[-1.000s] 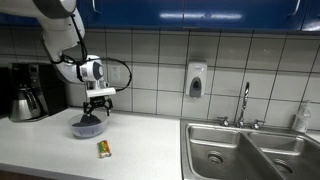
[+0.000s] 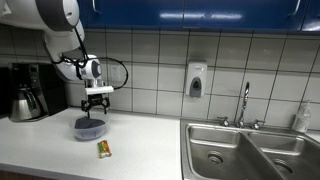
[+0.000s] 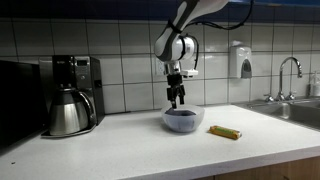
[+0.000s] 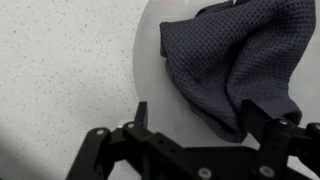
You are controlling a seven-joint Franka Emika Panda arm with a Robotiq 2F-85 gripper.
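Note:
A dark grey waffle-weave cloth [image 4: 235, 55] lies bunched inside a pale translucent bowl [image 3: 184, 122] on the white counter. Over the bowl hangs my gripper, its two dark fingers spread wide apart and nothing between them at the tips. In the wrist view the right finger overlaps the cloth's lower part, while the left one shows above the counter near the bowl's rim. Whether the right finger touches the cloth cannot be told. From exterior view 1, the gripper [image 2: 97, 106] points down just above the bowl [image 2: 90, 129].
A yellow-green and orange packet [image 2: 104, 149] lies on the counter in front of the bowl. At the left stands a coffee maker with a steel carafe [image 3: 71, 112]. The double sink [image 2: 235, 148] is to the right.
From one second ago, the gripper has shifted slightly. The dark cloth, in the bowl before, still lies there now. The packet has stayed in place.

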